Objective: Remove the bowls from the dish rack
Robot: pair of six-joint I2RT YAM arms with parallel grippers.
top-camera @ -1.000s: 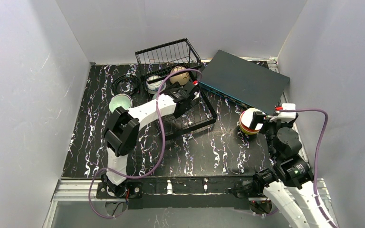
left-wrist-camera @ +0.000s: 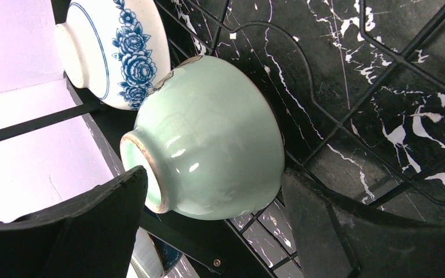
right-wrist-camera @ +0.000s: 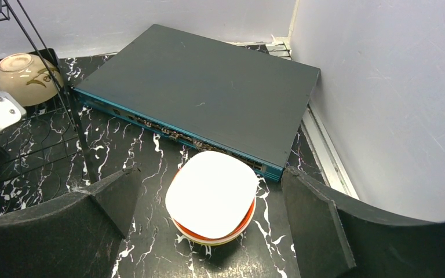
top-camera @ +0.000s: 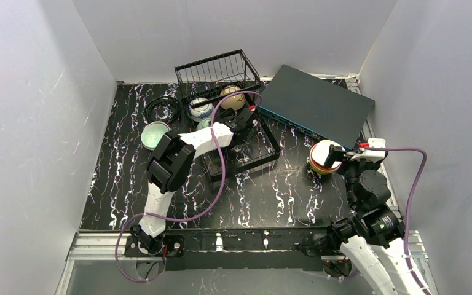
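Note:
A pale green bowl (left-wrist-camera: 208,139) lies tipped on its side in the black wire dish rack (top-camera: 246,165). In the left wrist view, my left gripper is open with one finger (left-wrist-camera: 87,214) by the bowl's foot and the other by its rim; whether either touches cannot be told. Behind it rests a white bowl with blue flowers (left-wrist-camera: 136,63), and a tan bowl (top-camera: 232,98) sits to its right in the rack. Another pale green bowl (top-camera: 155,135) stands on the counter left of the rack. My right gripper is open and empty, beyond it a stack of dishes (right-wrist-camera: 211,194).
A large flat dark box (top-camera: 316,104) lies right of the rack. Coiled black cable (top-camera: 162,110) lies at the back left. Grey walls (top-camera: 34,123) close in the sides. The counter's front middle is clear.
My left arm's elbow has swung right, and its wrist has shifted slightly, leaving more of the green bowl in the rack visible from above. The right wrist has shifted slightly to the right.

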